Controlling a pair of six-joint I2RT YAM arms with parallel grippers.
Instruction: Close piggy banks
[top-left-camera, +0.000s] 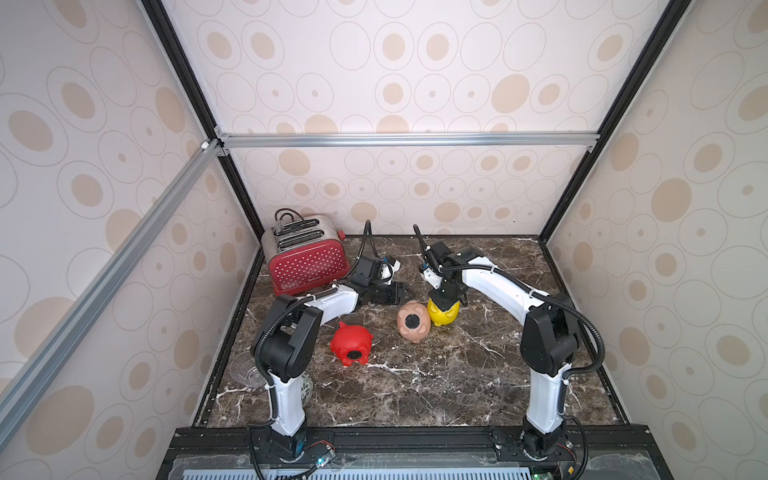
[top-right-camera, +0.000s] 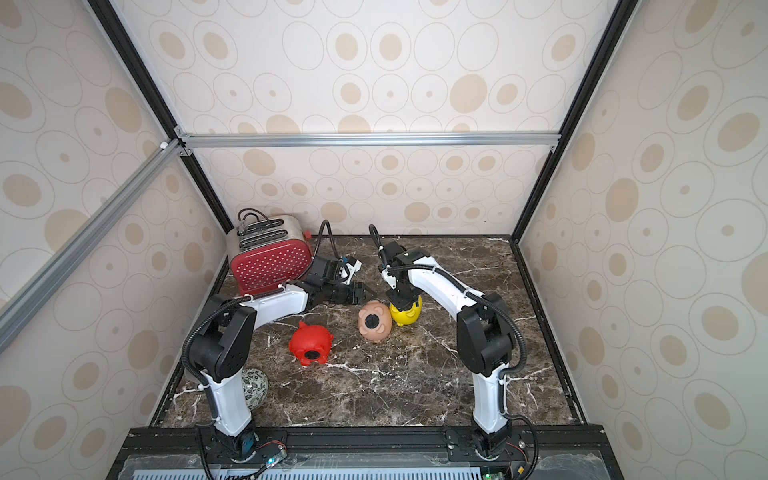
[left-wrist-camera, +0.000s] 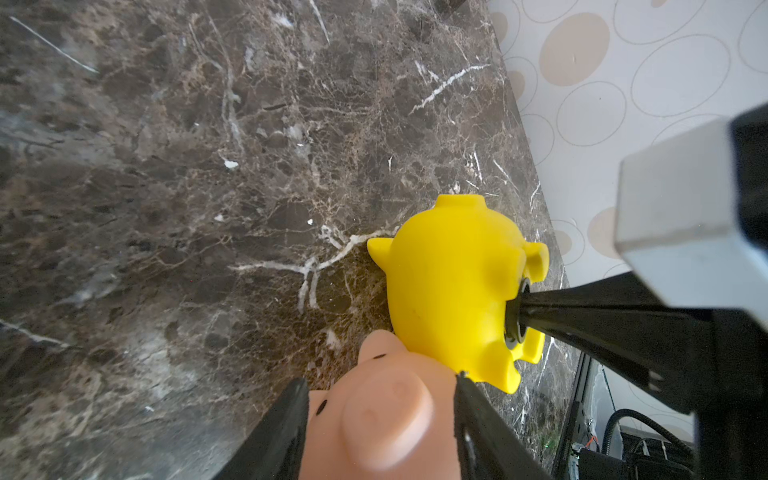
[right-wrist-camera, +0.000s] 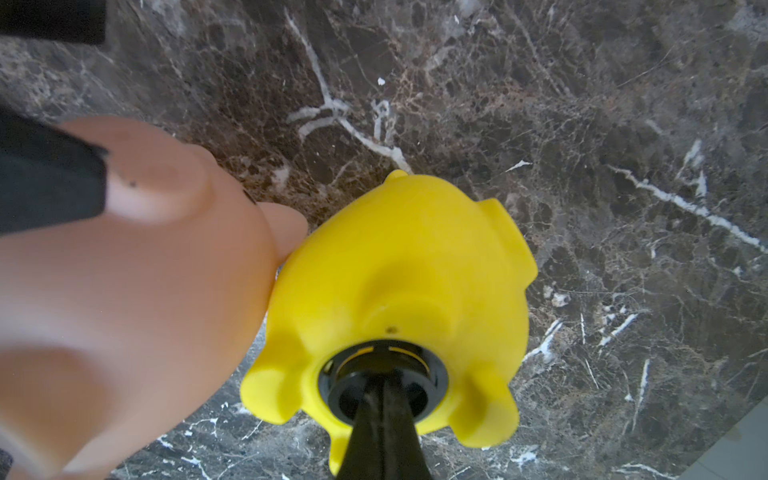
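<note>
A yellow piggy bank (right-wrist-camera: 408, 256) lies tipped, its black-ringed hole upward. My right gripper is shut, with nothing seen between its fingers, and its tips are at that hole. Touching it on the left is the pink piggy bank (right-wrist-camera: 176, 280), a black disc on top in the top views. My left gripper stands open at its snout, one finger either side; whether they touch it is unclear. A red piggy bank (top-left-camera: 351, 340), with a dark disc, sits nearer the front left.
A red and silver toaster (top-left-camera: 306, 264) stands at the back left, behind the left arm. A speckled round object (top-right-camera: 256, 388) is partly hidden by the left arm's base. The marble table (top-left-camera: 480, 376) is clear at the front middle and right.
</note>
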